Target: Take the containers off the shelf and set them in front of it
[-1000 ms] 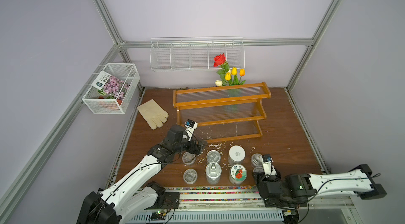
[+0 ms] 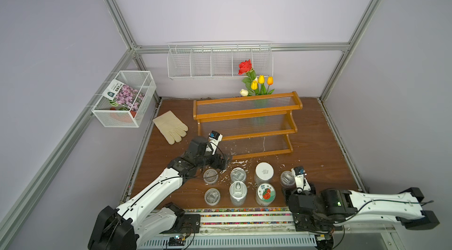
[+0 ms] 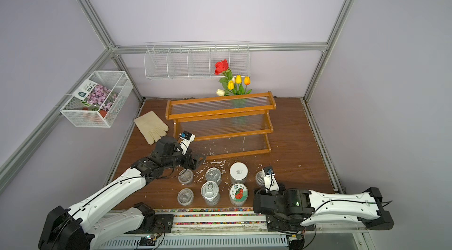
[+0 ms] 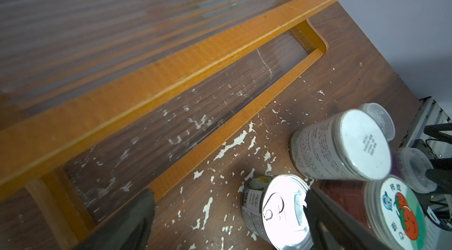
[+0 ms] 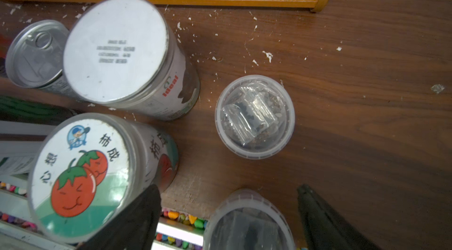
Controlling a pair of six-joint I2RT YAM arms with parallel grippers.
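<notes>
The three-tier wooden shelf stands at the back, its tiers bare of jars in view. Jars and cans stand in front: a white-lidded can, a tomato-label can, a pull-tab can and clear lidded jars. My left gripper is open above the shelf's lower front, nothing held. My right gripper is open over a clear jar at the front right, its fingers either side of it in the wrist view; whether they touch cannot be told.
A cream glove lies at the left. Flowers stand behind the shelf. A wire basket hangs on the left wall, another rack on the back wall. Bare table lies right of the jars.
My left arm has shifted slightly to the right and toward the back. My right arm has also shifted a little rightward, near the front-right jars.
</notes>
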